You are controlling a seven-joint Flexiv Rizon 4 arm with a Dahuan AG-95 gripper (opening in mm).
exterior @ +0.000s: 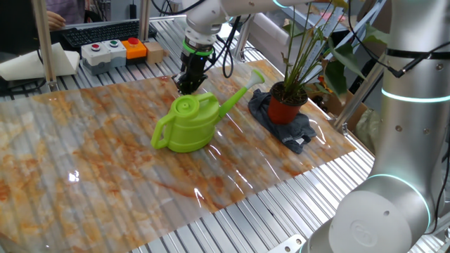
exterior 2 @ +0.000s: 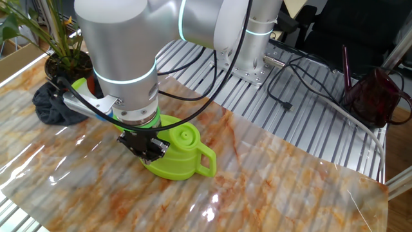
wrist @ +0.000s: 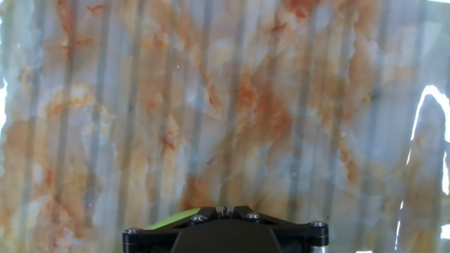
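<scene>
A lime-green watering can [exterior: 187,125] stands upright on the marbled sheet [exterior: 77,169], its spout toward the potted plant [exterior: 285,105]. My gripper [exterior: 187,90] is low beside the can, on its far side in exterior view 1. In exterior view 2 the gripper [exterior 2: 149,154] hangs in front of the can [exterior 2: 180,154] and covers part of its body. At the bottom of the wrist view, the gripper's [wrist: 225,209] fingers come together at the middle, with nothing visible between them. A green sliver of the can [wrist: 174,219] shows beside them.
The plant's pot rests on a dark grey cloth [exterior: 301,135]. Button boxes [exterior: 105,56] and a keyboard [exterior: 105,32] lie beyond the sheet's far edge. A dark red watering can [exterior 2: 373,96] stands at the right in exterior view 2. Much of the sheet is bare.
</scene>
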